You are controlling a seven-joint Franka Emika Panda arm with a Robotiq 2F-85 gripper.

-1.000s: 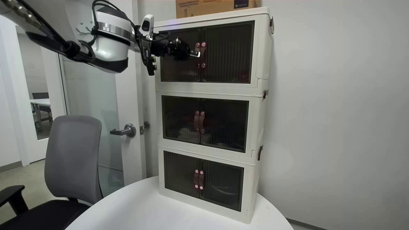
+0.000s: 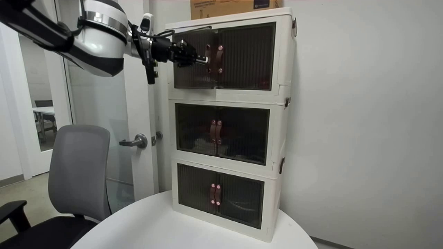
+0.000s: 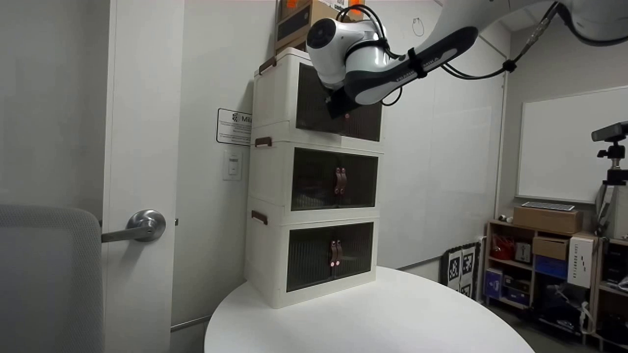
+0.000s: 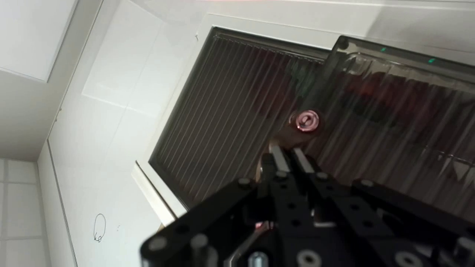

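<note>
A white three-tier cabinet (image 2: 193, 96) has dark, see-through double doors on each tier. On the top tier, the left door (image 2: 189, 76) stands swung out a little from the frame, while the right door (image 2: 247, 58) lies flush. My gripper (image 2: 203, 60) is at the left door's edge, shut on its brown leather handle (image 4: 294, 135). The handle's lower rivet shows just beyond the fingertips in the wrist view; its upper part is mostly hidden by the gripper. In exterior view 2 the arm hides the gripper and part of the top tier.
The cabinet stands on a round white table (image 2: 162, 224) with bare space in front. A cardboard box (image 2: 232, 9) sits on top. To the left are a grey chair (image 2: 79, 166) and a room door with a lever handle (image 2: 135, 141).
My gripper has drawn back to the left, away from the cabinet. The top left door, flush before, has swung outward with it.
</note>
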